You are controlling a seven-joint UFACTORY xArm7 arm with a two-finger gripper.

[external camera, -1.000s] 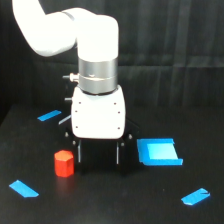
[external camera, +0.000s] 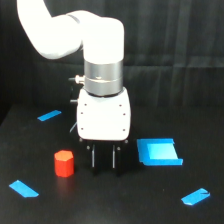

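A red block (external camera: 64,163) stands on the dark table, left of the middle. My gripper (external camera: 103,158) hangs to the right of the block, apart from it in the picture. Its two dark, thin fingers (external camera: 93,156) point down with a gap between them, and nothing shows in that gap. The fingers are hard to make out against the black surface, and how high their tips are above the table is unclear.
A pale blue square (external camera: 162,152) edged with blue tape lies on the right. Loose blue tape strips mark the table at the front left (external camera: 23,188), front right (external camera: 195,197) and back left (external camera: 49,115). The front middle is bare.
The arm has shifted slightly to the right and lower in the picture. My fingers appear closer together than before. The red block and the blue square are where they were.
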